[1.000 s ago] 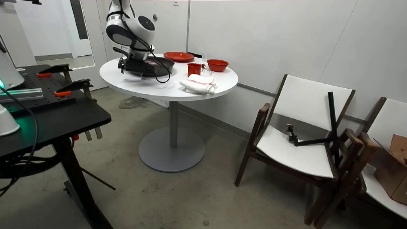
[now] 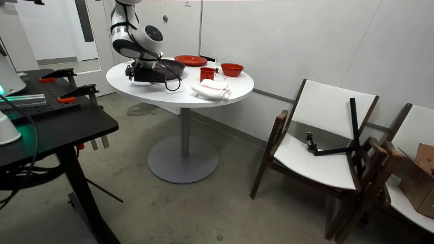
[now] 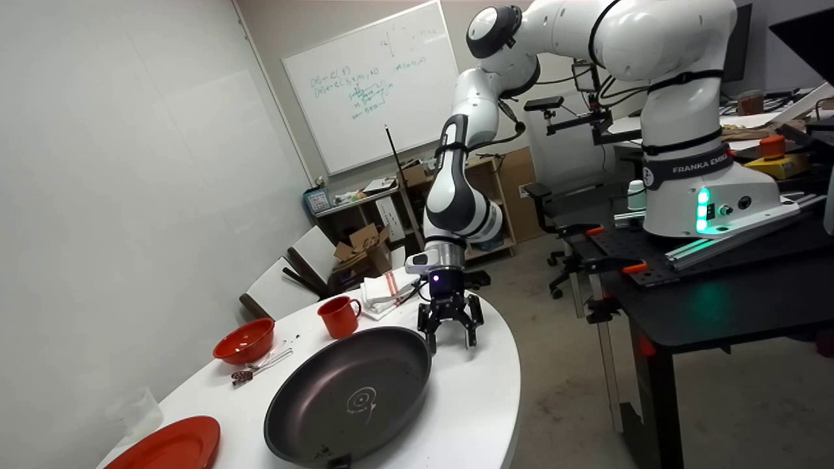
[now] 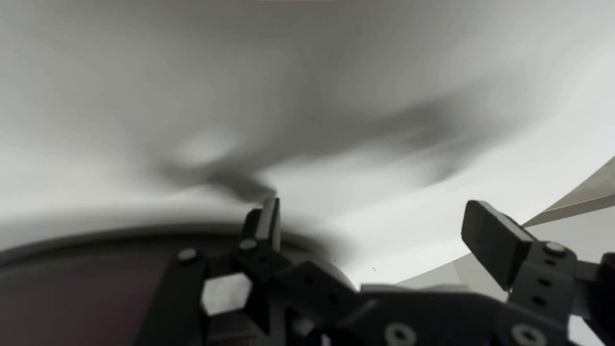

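A large dark pan [image 3: 352, 398] rests on the white round table [image 3: 477, 391]. My gripper [image 3: 451, 341] is low over the tabletop by the pan's rim, fingers pointing down, open and empty. One finger overlaps the rim in exterior view 2; whether it touches cannot be told. In the wrist view, the gripper has its fingers wide apart, with bare white table between and beyond them. The left finger stands over the edge of the pan [image 4: 75, 288], which fills the lower left. From exterior view 1, the arm partly covers the pan [image 2: 173, 67].
A red mug [image 2: 207, 74], a folded white towel [image 2: 212, 89], a red bowl [image 2: 232, 69] and a red plate [image 2: 190, 60] share the table. Small metal utensils [image 3: 270, 361] lie near the bowl. Bare tabletop extends from the gripper to the table's edge.
The arm has moved slightly down and left in exterior view 1. The pan's dark handle, visible left of the arm earlier, no longer shows there. The mug, towel, bowl and plate have not moved.
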